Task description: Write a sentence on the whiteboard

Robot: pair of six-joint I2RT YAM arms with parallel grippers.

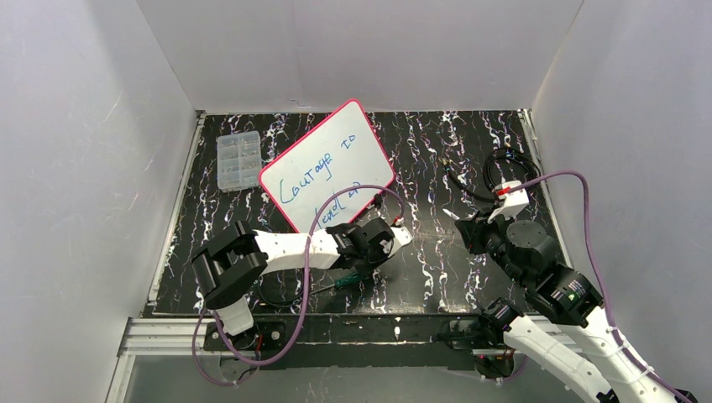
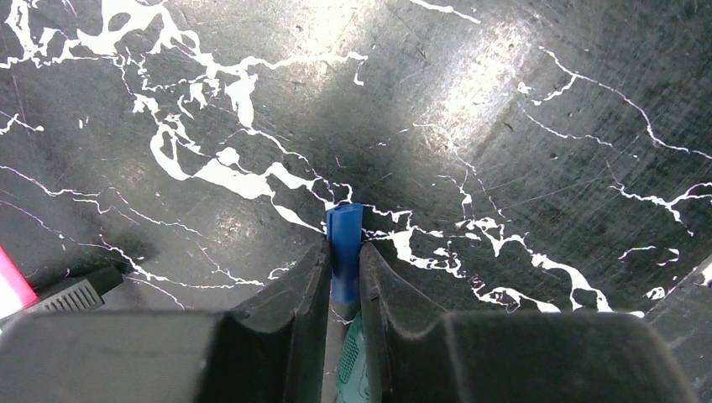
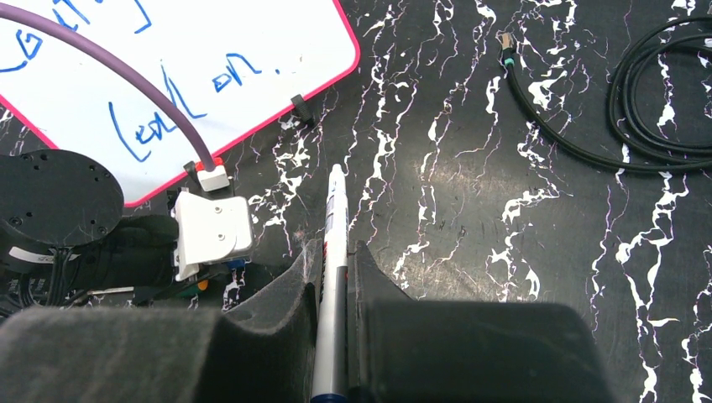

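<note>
The pink-edged whiteboard (image 1: pixel 323 138) lies tilted on the table with blue handwriting reading roughly "Courage to lead on." In the right wrist view a white marker (image 3: pixel 336 218), its tip bare and pointing away, is clamped in my right gripper, which hangs over clear tabletop right of the board. Low at the front of the board, my left gripper has its fingertips against both sides of a small blue cap (image 2: pixel 344 239). Beyond the fingers the cap's end shows just over the dark surface. The top view hides the cap behind the left arm.
A green-handled screwdriver (image 1: pixel 347 280) lies beside and under the left gripper. Coiled black cable (image 1: pixel 504 168) occupies the back right, and a clear divided box (image 1: pixel 239 161) stands at the back left. Purple cables loop from both arms. Open tabletop lies between the grippers.
</note>
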